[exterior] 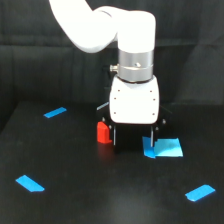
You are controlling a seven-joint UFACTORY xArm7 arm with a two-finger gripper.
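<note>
The white gripper [133,138] points down in the middle of the camera view. Its two dark fingers stand wide apart, with nothing visible between them. A small red object [103,133] stands on the dark table, at or just behind the left finger in the picture. Close by the right finger is a small blue object [149,147], at the left side of a light blue square [168,147]. Whether either finger touches these objects I cannot tell.
Blue strips mark the table: one at the back left [55,112], one at the front left [30,184] and one at the front right [200,192]. The dark table is clear in front and to the left. A dark curtain [30,60] hangs behind.
</note>
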